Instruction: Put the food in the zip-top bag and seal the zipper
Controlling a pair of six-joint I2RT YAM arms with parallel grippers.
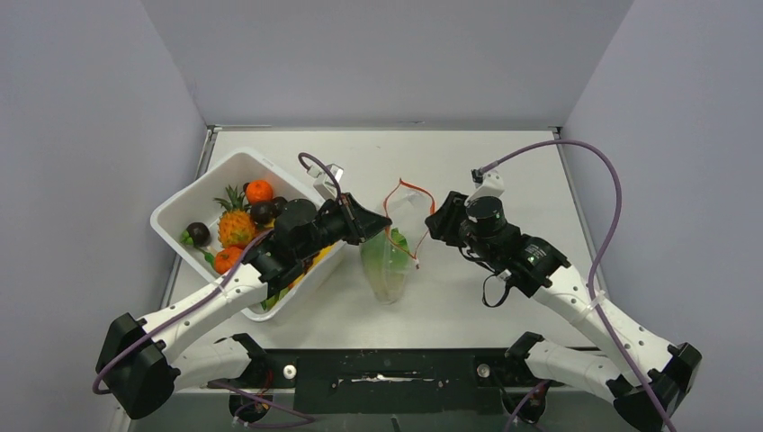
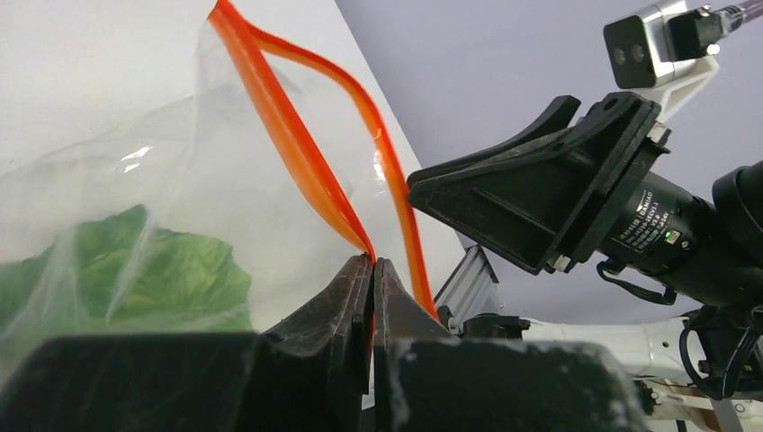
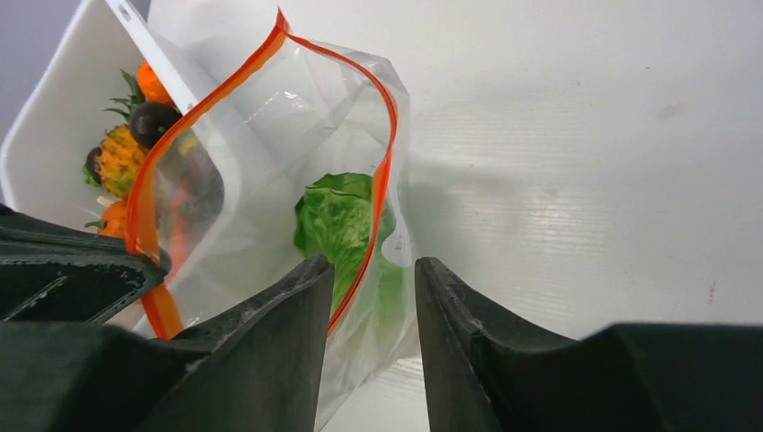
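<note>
A clear zip bag (image 1: 387, 270) with an orange zipper stands gaping in the middle of the table. Green lettuce (image 2: 153, 279) (image 3: 328, 216) lies low inside it. My left gripper (image 1: 382, 225) is shut on the bag's orange zipper rim. My right gripper (image 1: 432, 220) is part open beside the other side of the mouth; in the right wrist view the bag's far zipper edge passes just behind its left finger, and I see nothing held between the fingertips.
A white bin (image 1: 184, 207) of toy produce, with a pineapple, oranges and several dark fruits, fills the left of the table. The table's back and right are clear. Walls bound three sides.
</note>
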